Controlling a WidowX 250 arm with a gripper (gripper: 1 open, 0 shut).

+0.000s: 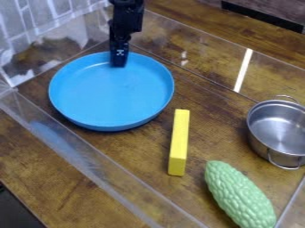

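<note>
The dark gripper (119, 55) reaches down from the top of the view to the far rim of a blue round plate (110, 96). Its tip touches or sits just over that rim; whether it is open or shut is too small to tell.
A yellow bar (179, 142) lies right of the plate, a green corn-like object (238, 196) at the front right, a steel pot (274, 129) at the right edge. Clear plastic walls surround the wooden surface, with bare wood at the front left.
</note>
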